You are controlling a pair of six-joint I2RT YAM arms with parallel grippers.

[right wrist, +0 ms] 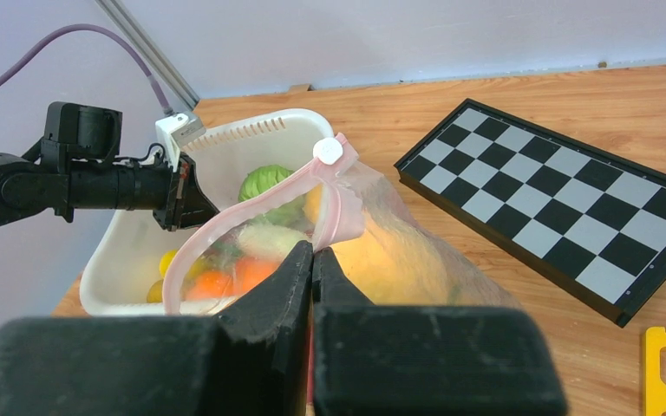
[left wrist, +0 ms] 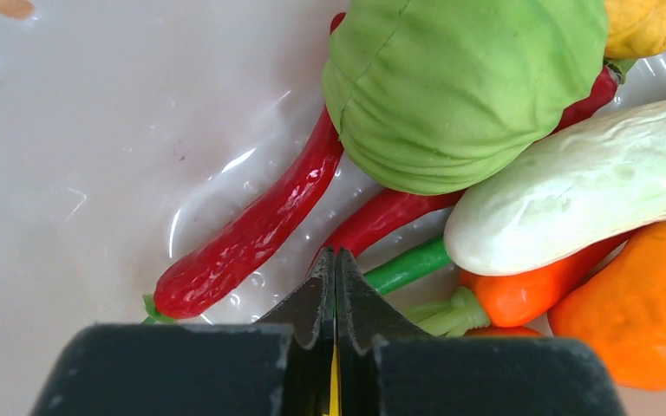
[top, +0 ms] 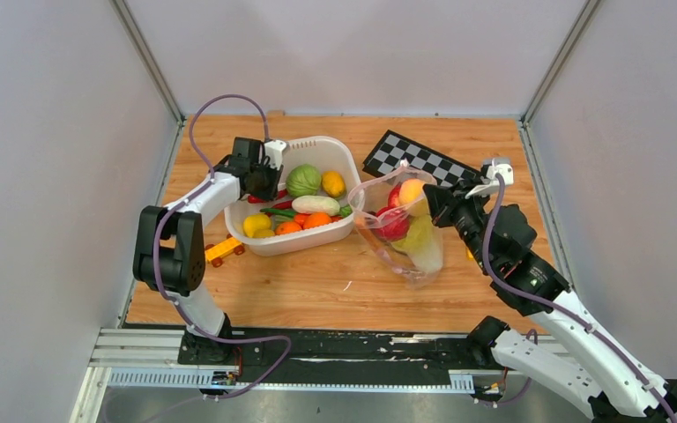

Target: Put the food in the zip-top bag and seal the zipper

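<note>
My left gripper is shut with nothing between its fingers, above the foods in the white basket (top: 339, 152). A red chili pepper (left wrist: 251, 238) lies on the basket floor to the left of the fingertips, its upper end under the green cabbage (left wrist: 468, 87). Another red chili (left wrist: 390, 217) shows behind the tips, beside a green one (left wrist: 412, 267). On the right, the clear zip bag (top: 423, 263) stands with its mouth spread and several foods inside. My right gripper is shut on the bag's pink rim (right wrist: 338, 217).
A white gourd (top: 316, 204), oranges (top: 316, 220) and lemons (top: 256, 226) share the basket. The checkerboard (top: 414, 157) lies behind the bag. A yellow toy (top: 223, 250) sits left of the basket. Bare table stretches in front.
</note>
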